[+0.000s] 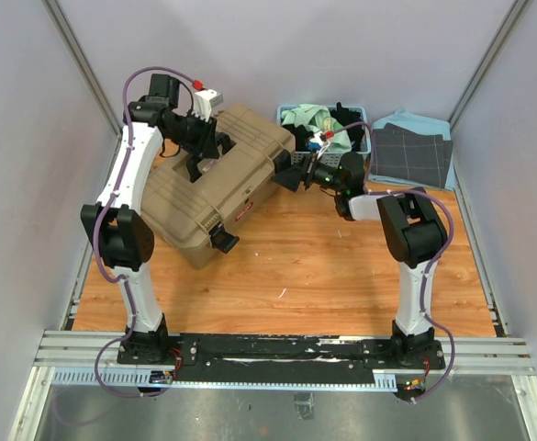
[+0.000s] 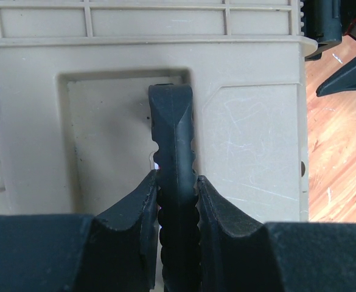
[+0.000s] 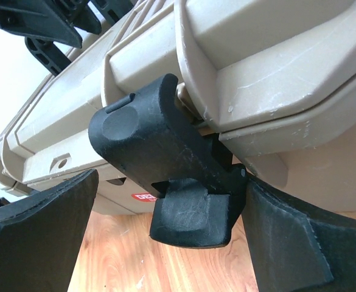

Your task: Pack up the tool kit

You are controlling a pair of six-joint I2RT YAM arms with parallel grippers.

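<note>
The tan tool case (image 1: 181, 204) lies at a slant on the left of the table, its lid down. My left gripper is shut on its black carry handle (image 2: 173, 115), a finger on either side. At the case's right end, my right gripper is part open around a black latch (image 3: 147, 134). Its right finger (image 3: 287, 234) touches or nearly touches the latch, and a gap separates the left finger (image 3: 50, 225) from it. Nearer the front, another black latch (image 1: 222, 239) sticks outward from the case.
A blue basket (image 1: 364, 152) of cloths stands behind the right gripper. Folded dark and light-blue cloths (image 1: 410, 152) lie at the back right. The wooden table (image 1: 341, 285) is clear at the front and middle.
</note>
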